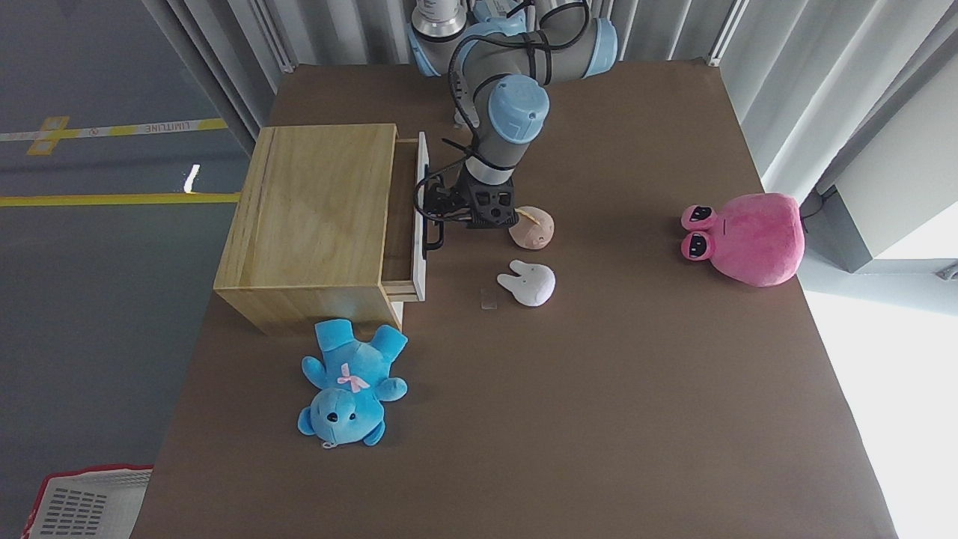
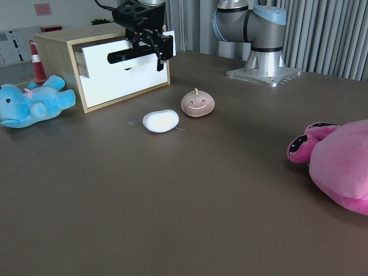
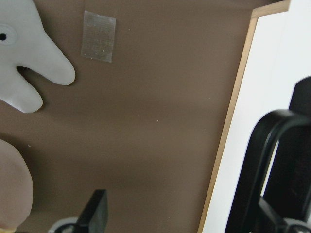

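The wooden cabinet (image 1: 312,212) stands on the table with its white-fronted top drawer (image 1: 419,270) pulled partly out. My gripper (image 2: 138,54) is at that drawer front, by the black handle; whether its fingers are shut on it I cannot tell. In the wrist view, black parts lie over the white front at the right. On the table beside the cabinet lie a pale pink round plush (image 1: 531,232) and a white rabbit plush (image 1: 531,283).
A blue bear (image 1: 351,394) lies just in front of the cabinet. A large pink plush (image 1: 754,239) is at the table's right. The front and middle right of the table (image 1: 629,404) are clear. My own arm's base (image 2: 264,72) stands at the back.
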